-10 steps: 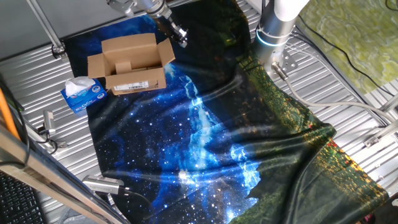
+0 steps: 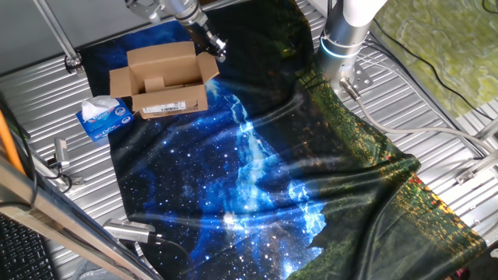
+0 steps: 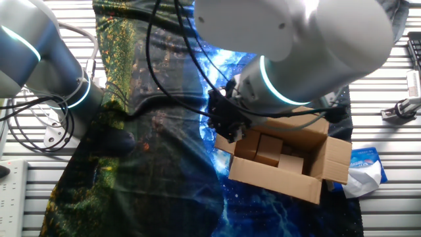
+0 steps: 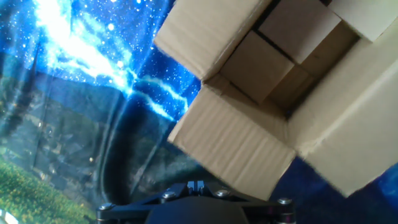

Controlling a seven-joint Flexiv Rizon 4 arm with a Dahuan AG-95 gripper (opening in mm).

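Note:
An open cardboard box stands on the dark galaxy-print cloth, its flaps spread outward. Inside it lie several smaller brown cartons, seen closer in the wrist view, where one carton sits near the corner. My gripper hangs just off the box's right-hand flap in exterior view 1. At the bottom of the wrist view, the fingertips of the gripper come together beside a box flap, with nothing visible between them. The arm covers part of the box in exterior view 2.
Touching the box's left side is a blue tissue box. The base of my arm rises at the cloth's back right, with cables around it. The wrinkled cloth is bare in front of the box. A metal frame crosses the left.
My gripper has shifted slightly left, closer to the box's right-hand flap. The box and tissue box have stayed in place.

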